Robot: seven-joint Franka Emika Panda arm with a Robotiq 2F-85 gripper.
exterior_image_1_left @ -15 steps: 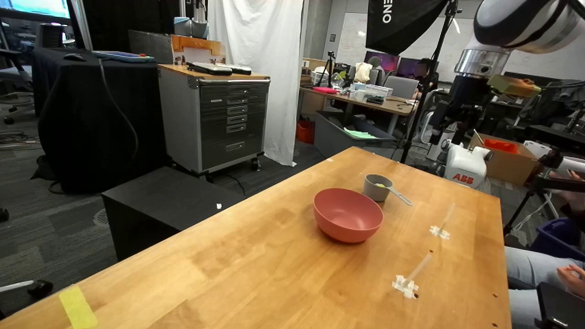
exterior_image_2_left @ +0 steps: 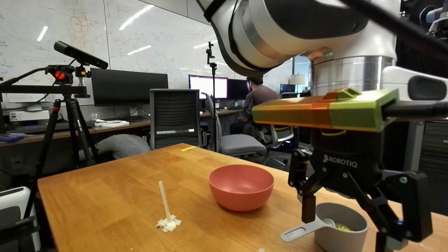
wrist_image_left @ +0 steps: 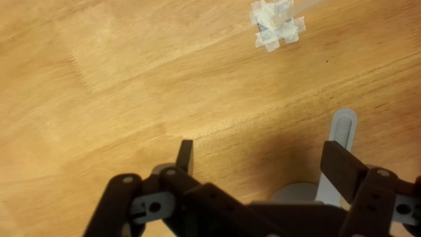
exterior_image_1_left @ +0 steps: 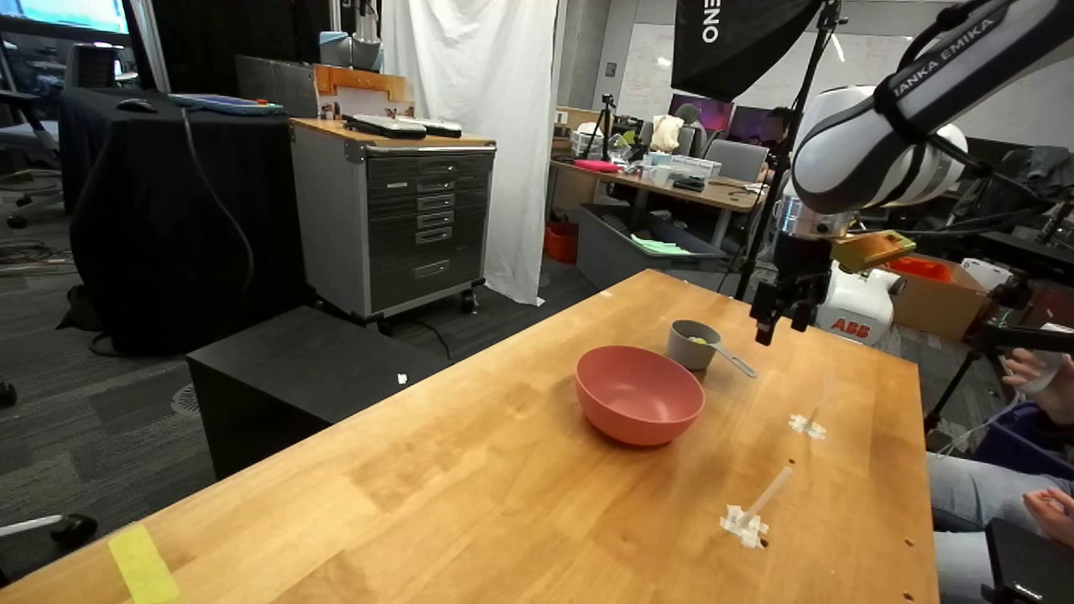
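A grey measuring cup [exterior_image_1_left: 690, 348] stands upright on the table near the far end, its handle [exterior_image_2_left: 303, 230] sticking out to one side. Something yellow-green [exterior_image_2_left: 343, 227] shows inside it. Right beside the cup sits a round red bowl [exterior_image_1_left: 640, 397], which looks empty. My gripper [exterior_image_1_left: 782, 332] is open above the table, near the cup, with nothing held. From the wrist, the gap of my gripper lies over bare wood; the cup's handle [wrist_image_left: 342, 128] runs behind the right finger, and most of the cup is hidden by the gripper's own parts.
Two thin translucent sticks are taped upright to the table, one with a tape patch [exterior_image_1_left: 745, 525] toward the front and one with another patch [exterior_image_1_left: 807, 427] farther back. Yellow tape [exterior_image_1_left: 143, 564] marks the near left corner. The left half of the wooden table is clear.
My arm has come down and to the left over the table near the cup. Cup and bowl have stayed where they were.
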